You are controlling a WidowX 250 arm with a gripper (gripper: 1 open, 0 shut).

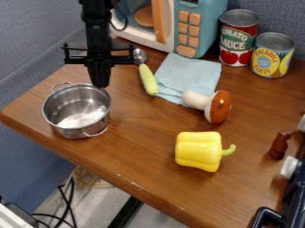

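Note:
My black gripper [99, 69] hangs in the upper left of the camera view, just above and behind a steel pot [77, 119] with two handles on the wooden table [143, 160]. I cannot tell whether its fingers are open or shut. Right of it lie a pale yellow corn or zucchini toy [148, 80], a metal spoon [138, 57] partly hidden, a light blue cloth [184, 76] and a brown-topped mushroom [217, 107]. A yellow pepper [198, 150] sits at the front right.
A toy microwave [191, 27] stands at the back, beside two cans [238, 40]. A small red bottle [280, 145] and dark stove parts [279, 218] line the right edge. The table's front middle is clear.

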